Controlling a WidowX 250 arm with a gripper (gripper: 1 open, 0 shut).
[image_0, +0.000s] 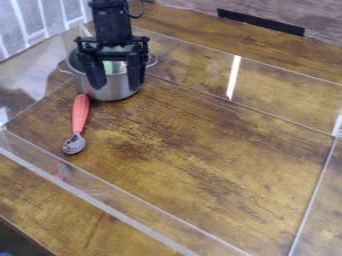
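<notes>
My black gripper (112, 62) is over a steel pot (118, 90) in the upper left of the camera view, its fingers open and partly hiding the pot's inside. A bit of green shows inside the pot behind the gripper. A spoon or scoop with a red handle (80, 115) and metal head lies on the wooden table just below and left of the pot, apart from the gripper.
The wooden table (214, 160) is clear across the middle and right. Transparent edges or panels run along its sides, and a white railed object stands at the top left.
</notes>
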